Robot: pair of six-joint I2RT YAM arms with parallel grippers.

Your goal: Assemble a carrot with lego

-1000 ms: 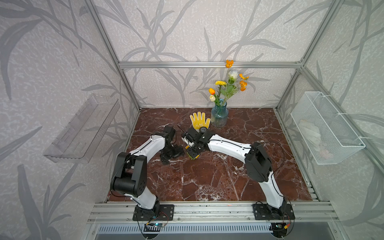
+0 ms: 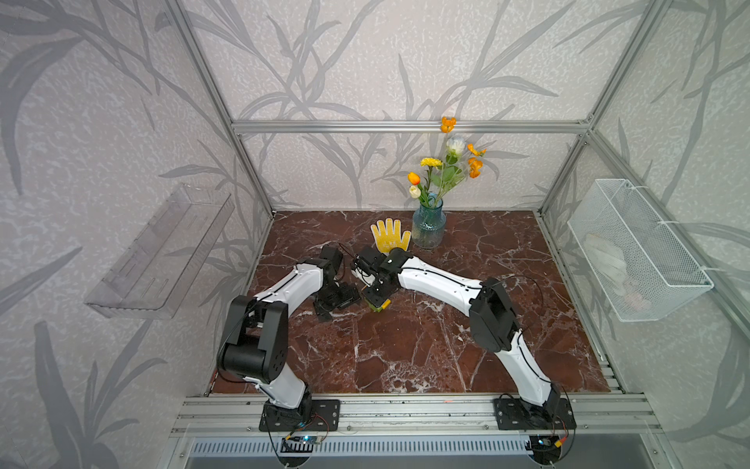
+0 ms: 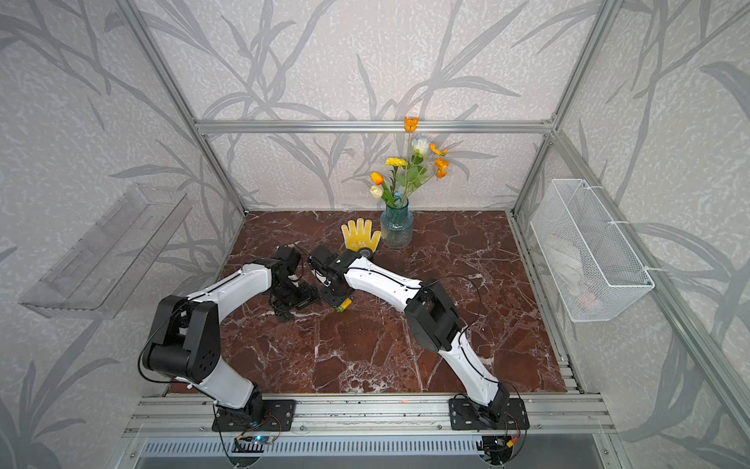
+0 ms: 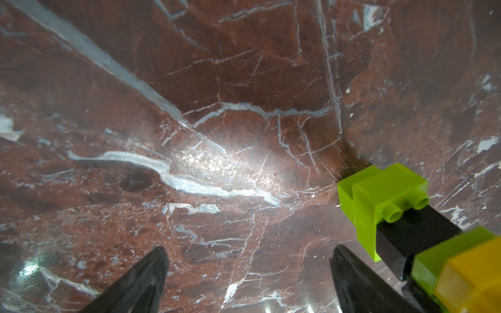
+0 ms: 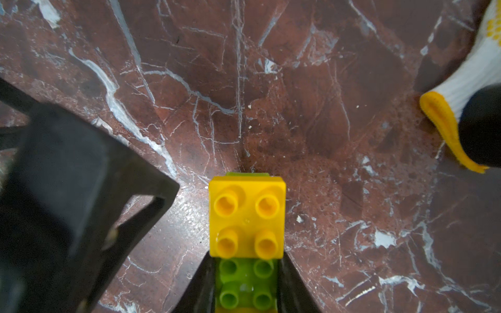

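Observation:
My right gripper is shut on a stack of green and yellow lego bricks, its dark fingers on both sides of a green brick (image 5: 245,287). Beyond the fingers a yellow brick (image 5: 246,216) with studs shows in the right wrist view. From the left wrist view, light-green bricks (image 4: 388,190) stick out past a black finger (image 4: 415,234), with a yellow brick (image 4: 472,279) on the opposite side. My left gripper is open, empty between its fingers, with the stack beyond its right finger. Whether the stack touches the table cannot be told.
A yellow-and-white glove (image 2: 389,234) lies behind the arms, near a glass vase (image 2: 428,226) of flowers. A white mesh basket (image 2: 640,250) hangs at right, a clear tray (image 2: 164,250) at left. The front and right of the table are clear.
My right arm has swung slightly left, its elbow shifting up and left, and the held stack is turned a little. The left arm looks unmoved.

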